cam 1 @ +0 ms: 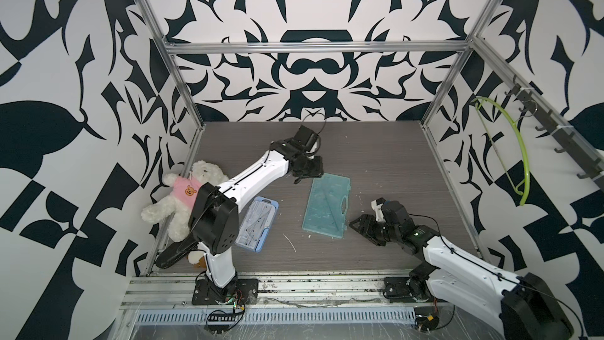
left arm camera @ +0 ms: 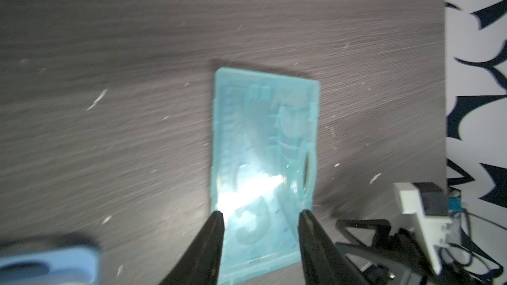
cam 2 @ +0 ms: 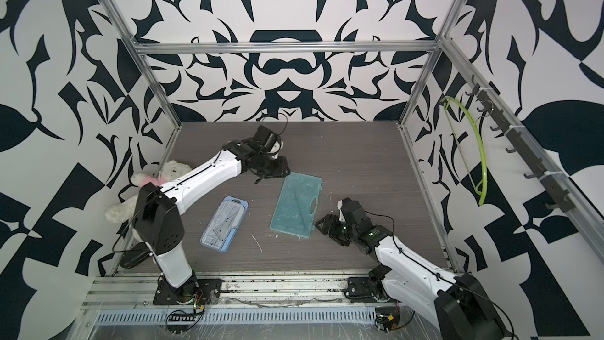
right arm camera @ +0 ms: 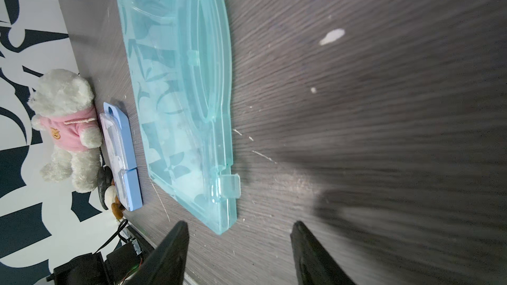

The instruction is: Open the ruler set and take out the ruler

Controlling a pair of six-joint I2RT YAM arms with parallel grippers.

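Note:
A translucent teal ruler set case point(cam 1: 326, 204) lies flat at the middle of the table, a handle slot along its right side and a latch tab at the lower right corner in the right wrist view. My left gripper is raised beyond the case's far-left corner, part open with nothing between its fingers. My right gripper stands just right of the case's near end, beside the latch corner, open and empty. Whether the ruler lies among the shapes inside the case is unclear.
A blue case point(cam 1: 256, 223) lies to the left. A white teddy bear point(right arm camera: 63, 126) in a pink shirt rests by the left wall, with a black object and a brown-white plush nearby. The back and right of the table are clear; a green clothes hanger point(cam 1: 522, 151) hangs on the right wall.

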